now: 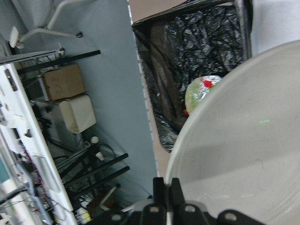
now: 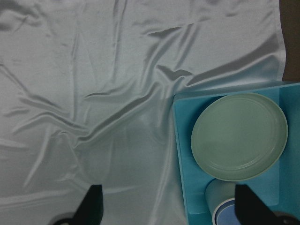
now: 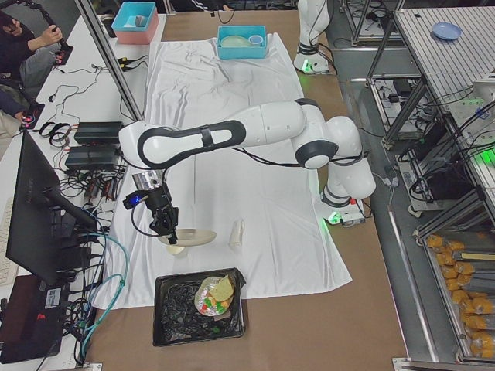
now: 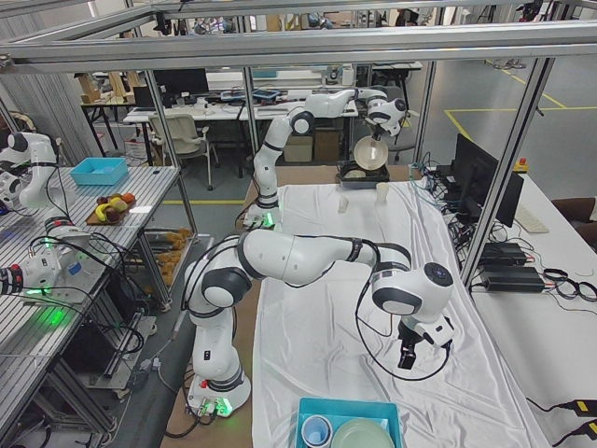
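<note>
My left gripper point(image 3: 168, 230) is shut on the rim of a cream plate point(image 3: 197, 236), held tilted above the cloth point(image 3: 286, 232). Beyond the plate in the left wrist view is a bag-lined black tray point(image 1: 206, 42) with a foil dish of food point(image 3: 214, 295). My right gripper stands open over the cloth, beside a blue bin point(image 2: 183, 150) holding a pale green plate point(image 2: 238, 136) and a cup point(image 2: 220, 201).
A small white item point(image 3: 237, 233) lies on the cloth right of the held plate. A monitor point(image 3: 35, 216) and cables line the left edge. The cloth's middle is clear.
</note>
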